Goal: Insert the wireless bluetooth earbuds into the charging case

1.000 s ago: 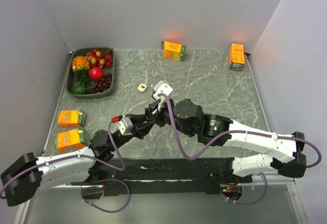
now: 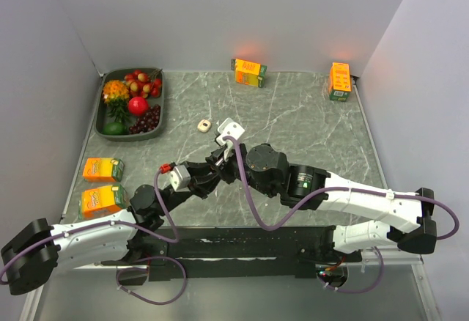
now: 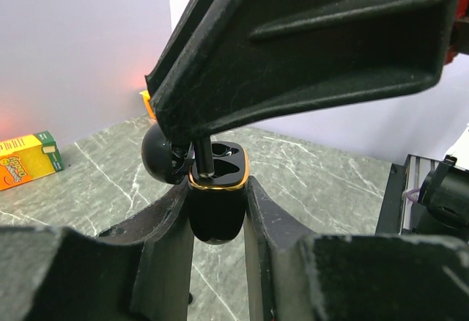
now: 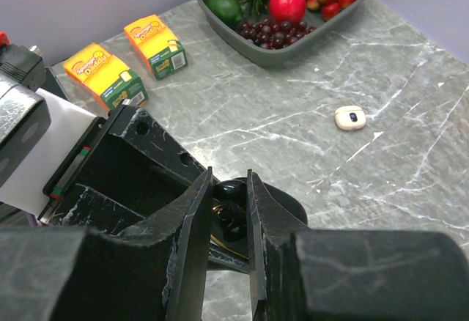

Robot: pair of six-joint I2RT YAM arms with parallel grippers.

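Note:
My two grippers meet above the middle of the marble worktop (image 2: 293,108). In the left wrist view, my left gripper is shut on the black, gold-rimmed charging case (image 3: 217,218), its lid (image 3: 161,156) tipped open at the left. A dark finger of the other gripper reaches over it from above. In the right wrist view, my right gripper is shut on a small black earbud (image 4: 229,190), held over the open case. Whether the earbud is seated in a slot is hidden.
A cream-coloured case (image 2: 204,125) lies behind the grippers. A fruit basket (image 2: 100,119) is at the back left. Juice cartons stand at the left (image 2: 103,169), back (image 2: 249,72) and back right (image 2: 339,81). The right part of the worktop is otherwise clear.
My right gripper has shifted very slightly leftward in the top view over the last second. My left arm looks nearly unchanged.

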